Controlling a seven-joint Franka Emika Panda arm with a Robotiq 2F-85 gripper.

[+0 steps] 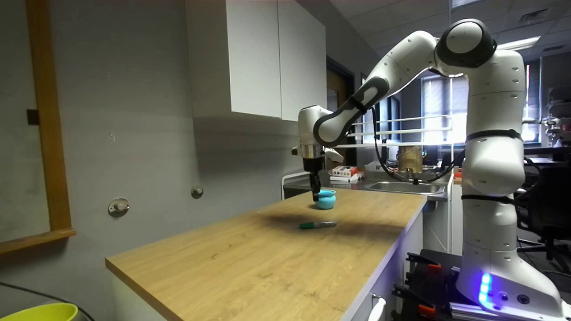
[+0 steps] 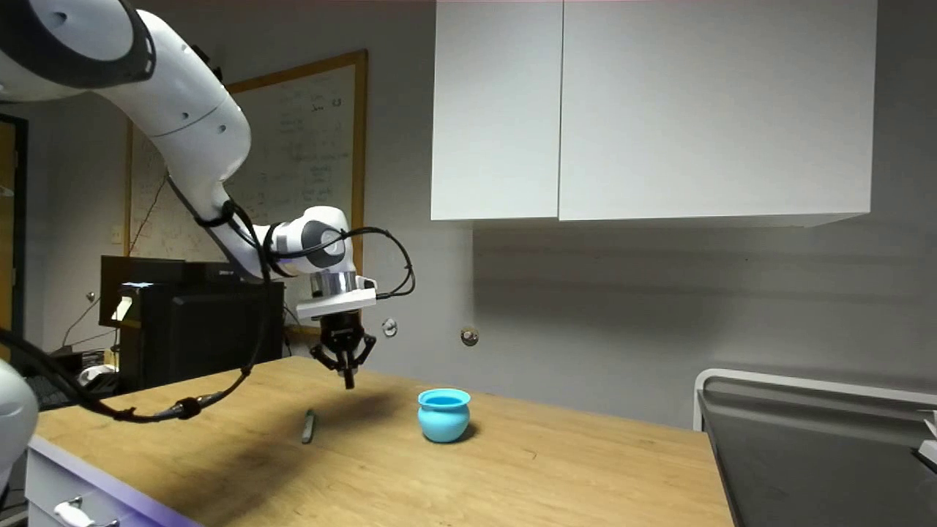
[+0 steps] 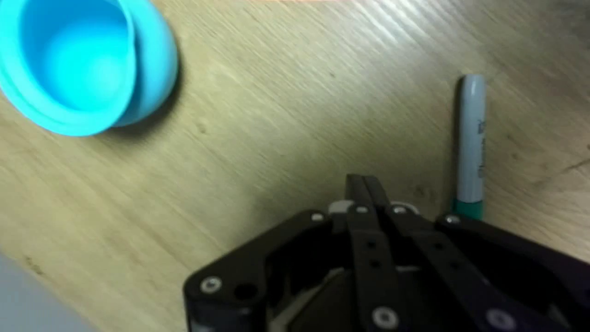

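A grey marker with a green cap lies on the wooden counter, to the right of my fingers in the wrist view. My gripper is shut, its fingertips together and nothing between them. From exterior view 2, the gripper hangs above the counter, between the marker and a round turquoise pot. The pot stands upright and looks empty in the wrist view, at the upper left. Part of the marker's green end is hidden behind the gripper there.
Bare wooden counter stretches toward the near end. A wall cabinet overhangs the back. Beyond the pot lie a dark worktop and a sink.
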